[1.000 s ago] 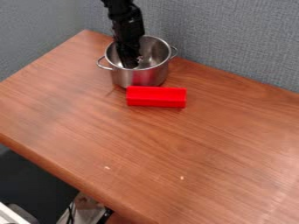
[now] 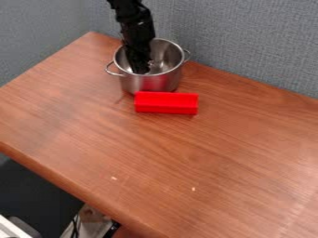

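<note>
A steel pot [image 2: 152,82] with two loop handles stands near the back of the wooden table. My black gripper [image 2: 140,65] reaches down inside it from above, toward the left part of the interior. Its fingertips are dark against the pot's inside, so whether they are open or shut is unclear. A red block [image 2: 165,103] lies on the table just in front of the pot.
The wooden table [image 2: 187,167] is clear in its front, left and right parts. A grey padded wall [image 2: 248,46] runs behind it. Beyond the near left edge are cables and dark floor.
The arm and the pot have shifted very slightly to the right; the red block looks unmoved.
</note>
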